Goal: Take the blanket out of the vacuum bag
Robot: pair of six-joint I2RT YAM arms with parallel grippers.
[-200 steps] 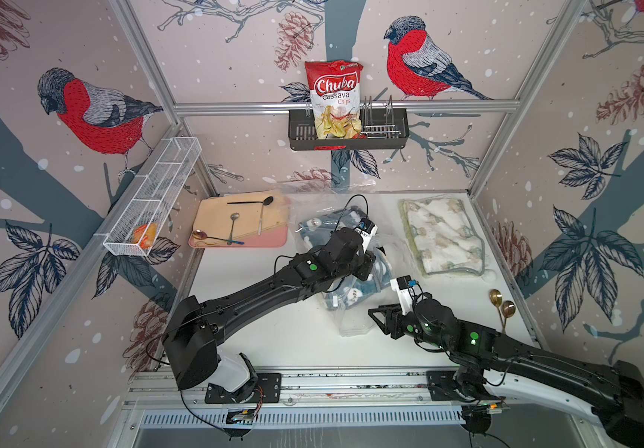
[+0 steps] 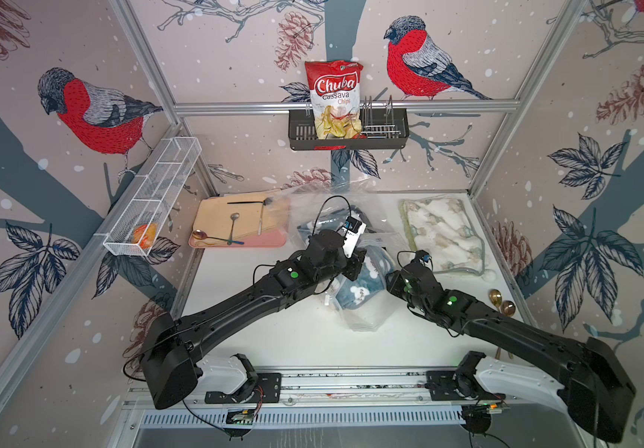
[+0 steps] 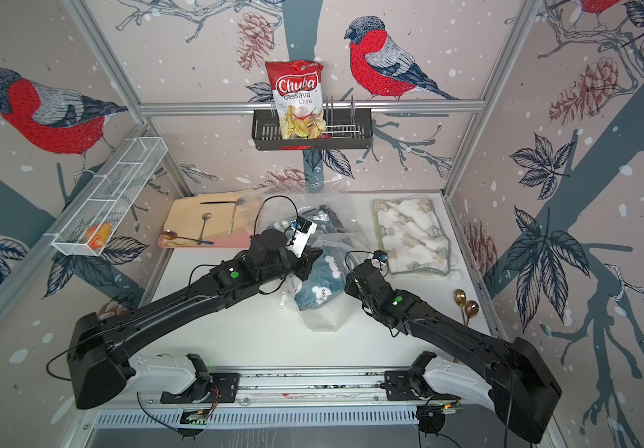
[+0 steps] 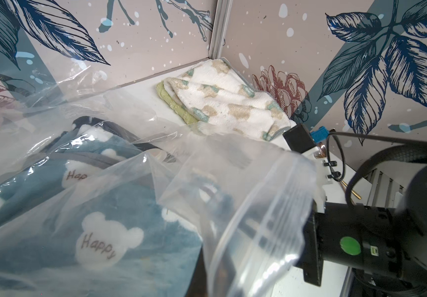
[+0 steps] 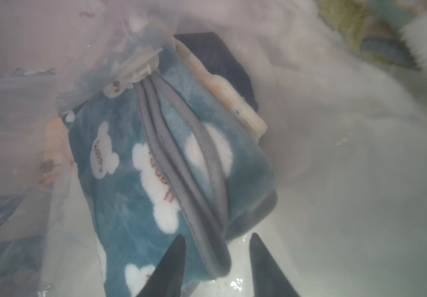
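Observation:
The clear vacuum bag (image 2: 370, 317) lies mid-table around a blue blanket (image 3: 314, 287) with white "Happy" bear prints and grey piping. My left gripper (image 2: 350, 270) is shut at the bag's raised, crumpled plastic (image 4: 258, 208), which hides most of its fingertips in the left wrist view; whether plastic is pinched is unclear. My right gripper is open at the bag's right side, its fingers over or inside the translucent plastic, around the folded lower corner of the piping, with nothing clearly gripped.
A cream folded towel (image 2: 441, 235) lies back right, spoons (image 2: 495, 297) front right. A board with cutlery (image 2: 210, 212) is back left. A dark rack (image 2: 381, 142) with chips hangs behind, a wire basket (image 2: 150, 186) on the left. The front table is otherwise clear.
My right gripper has moved up and toward the back, to the bag's right side. My left gripper has shifted slightly left, with the bag's plastic shifting near it.

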